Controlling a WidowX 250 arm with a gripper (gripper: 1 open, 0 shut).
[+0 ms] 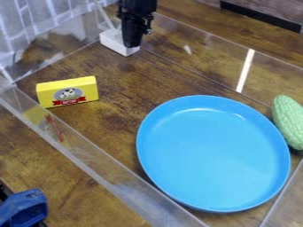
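Observation:
The black gripper (134, 27) is at the top centre, over a white block (116, 43) that lies by the clear wall at the back left; it looks shut, and whether anything is between its fingers is too small to tell. A yellow butter box (66, 90) sits at the left. A large blue plate (213, 152) fills the lower right, and a green corn toy (286, 121) lies at the right edge.
Clear plastic walls border the wooden surface (154, 80), whose middle is free. A blue object (21, 207) lies outside at the bottom left, and crumpled clear material hangs at the top left.

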